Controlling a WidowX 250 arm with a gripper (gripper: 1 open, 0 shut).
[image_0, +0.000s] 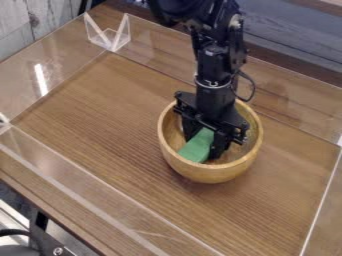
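A tan round bowl (211, 172) sits on the wooden table, right of centre. My black gripper (211, 130) reaches down into it from above. A green object (197, 147) lies inside the bowl at the gripper's fingertips; the gripper appears shut on it, though the dark fingers partly hide it.
A clear plastic piece (110, 34) stands at the back left of the table (94, 120). The left and front of the table are otherwise bare. A wall runs along the back, and dark cables show at the lower left beyond the edge.
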